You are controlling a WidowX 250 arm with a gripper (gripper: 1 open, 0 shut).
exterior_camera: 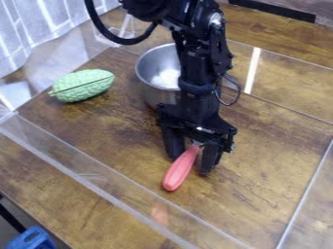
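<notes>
My black gripper [196, 146] is lowered to the wooden table in the middle of the view, over a pink elongated object [178, 173] that lies pointing toward the lower left. The upper end of the pink object is between or under the fingers. Whether they grip it is hidden by the gripper's dark body.
A steel bowl [162, 68] stands behind the arm. A pale green bitter melon [82, 85] lies at the upper left. A blue object [33, 240] is at the lower left corner. The table is otherwise clear to the right and lower left.
</notes>
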